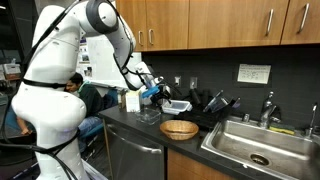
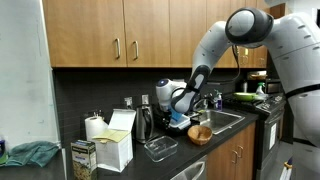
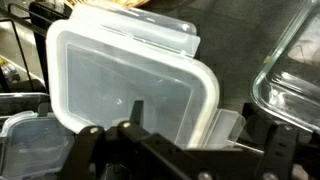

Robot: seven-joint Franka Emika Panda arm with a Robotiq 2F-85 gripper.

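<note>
My gripper stands open at the bottom of the wrist view, with dark fingers on either side of the gap. Beneath it spreads a translucent container with a pale rim (image 3: 130, 85); the fingers hide part of its near side. I cannot tell whether they touch it. To the right lies a clear glass container (image 3: 300, 80), cut off by the frame. In the first exterior view the gripper (image 1: 153, 93) is low over the counter, behind the clear glass container (image 1: 149, 116). That container (image 2: 161, 148) also shows in the second exterior view, front-left of my gripper (image 2: 182, 121).
A wicker basket (image 1: 180, 130) sits near the counter's front edge, with the sink (image 1: 255, 148) to its right. A dark rack (image 1: 215, 105) is at the back. Left of the glass container stand a white box (image 2: 115, 150) and a printed carton (image 2: 84, 160).
</note>
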